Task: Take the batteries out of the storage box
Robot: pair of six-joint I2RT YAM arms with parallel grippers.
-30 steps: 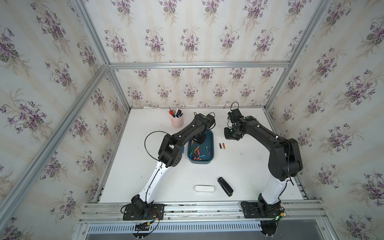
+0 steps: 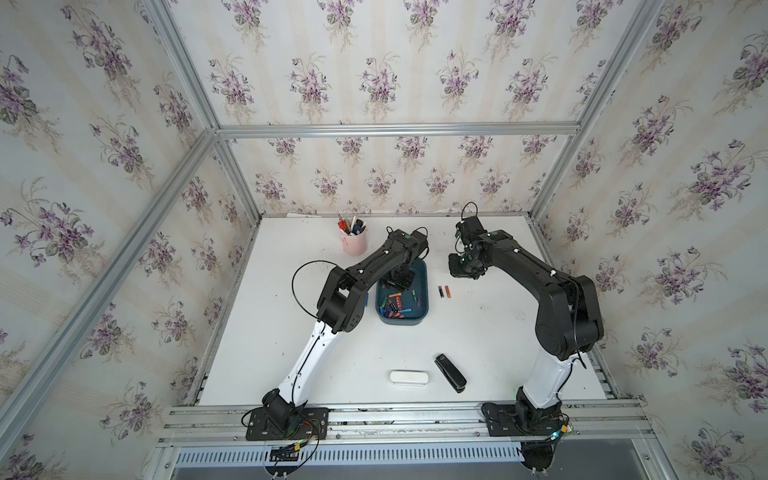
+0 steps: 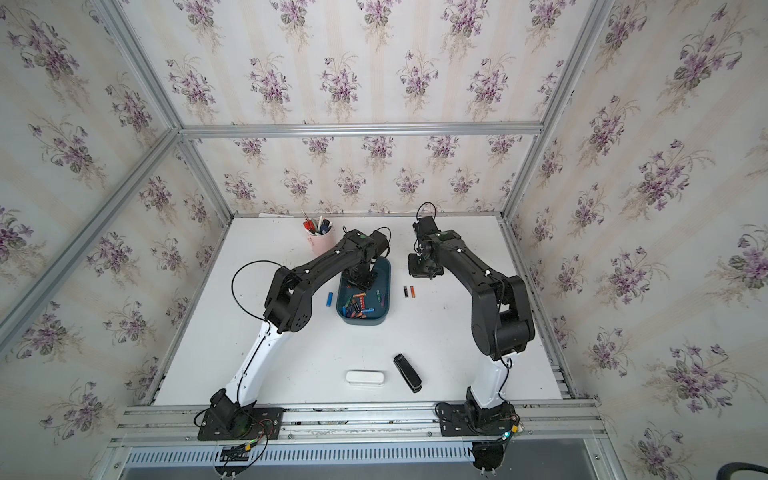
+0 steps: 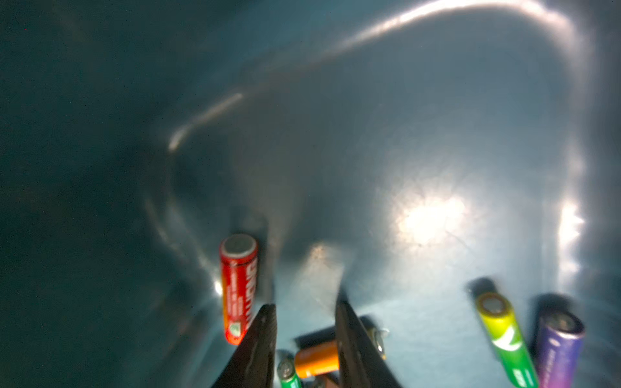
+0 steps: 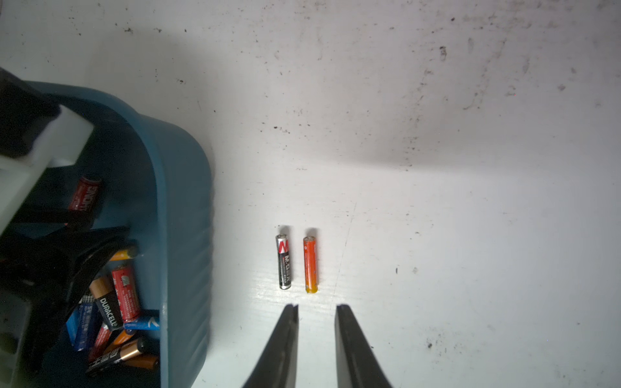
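The teal storage box (image 3: 364,318) holds several batteries. My left gripper is down inside it, part open with nothing between its fingers; in the left wrist view a red battery (image 4: 239,291) lies left of them, an orange battery (image 4: 317,359) lies behind the fingertips, and green (image 4: 507,342) and purple (image 4: 556,355) batteries lie to the right. My right gripper hangs over the table right of the box, open and empty, near a silver-black battery (image 5: 284,262) and an orange one (image 5: 310,265) on the table.
A pink pen cup (image 2: 353,242) stands behind the left arm. A white case (image 2: 409,377) and a black stapler-like object (image 2: 450,373) lie at the front. A blue battery (image 3: 329,299) lies left of the box. The table's right side is mostly clear.
My left gripper has shifted very slightly within the box. The right arm looks unchanged.
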